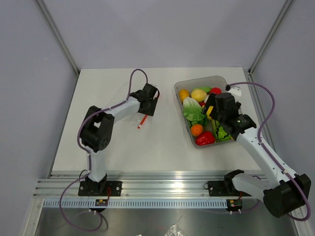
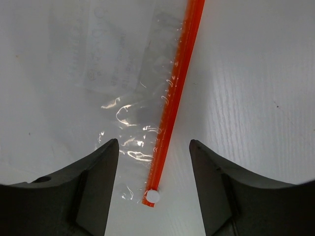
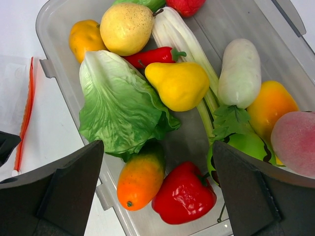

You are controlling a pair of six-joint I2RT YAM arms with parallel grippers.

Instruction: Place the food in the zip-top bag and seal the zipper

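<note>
A clear zip bag (image 2: 113, 59) lies flat on the white table, its red zipper strip (image 2: 176, 93) along the right edge with a white slider (image 2: 152, 196) at the near end. Above that strip is my left gripper, fingers part open with nothing between the fingers. The food fills a grey bin (image 1: 184, 125) on the right: a lettuce (image 3: 115, 103), a yellow pear (image 3: 178, 86), a red pepper (image 3: 184, 194), a mango (image 3: 141, 177) and several more pieces. Over the bin my right gripper hangs open and holds nothing.
The bin's left wall stands between the food and the bag, with a clear strip of table there. Open table (image 1: 162, 152) also shows in front of the bag. A purple cable (image 1: 268, 105) loops beside the right arm.
</note>
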